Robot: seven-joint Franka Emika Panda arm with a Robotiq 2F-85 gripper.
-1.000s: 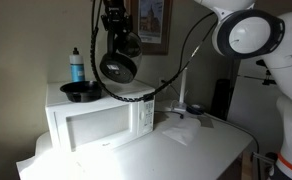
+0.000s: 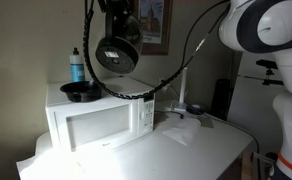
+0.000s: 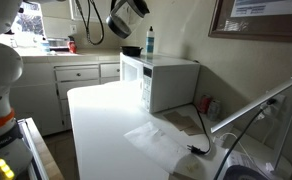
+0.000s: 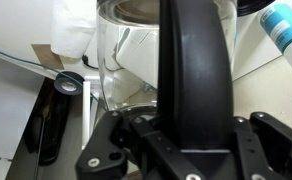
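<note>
A glass carafe [image 2: 117, 53] with a dark base hangs tilted in the air above the white microwave, its round bottom facing exterior view 1. In exterior view 2 the carafe [image 3: 119, 25] hangs high, near the top edge. The wrist view shows its black handle [image 4: 194, 70] running down between the fingers, with clear glass on both sides. My gripper is shut on that handle; the handle hides much of the fingertips.
The white microwave [image 2: 101, 122] carries a black pan [image 2: 82, 92] and a blue bottle [image 2: 77, 67], both close to the carafe. A white sheet [image 3: 154, 141] lies on the table. A cable loops below the arm. Much of the white table [image 3: 91, 140] is clear.
The carafe has risen in exterior view 1, together with the gripper, and its bottom has turned somewhat. The microwave, pan and bottle have stayed put.
</note>
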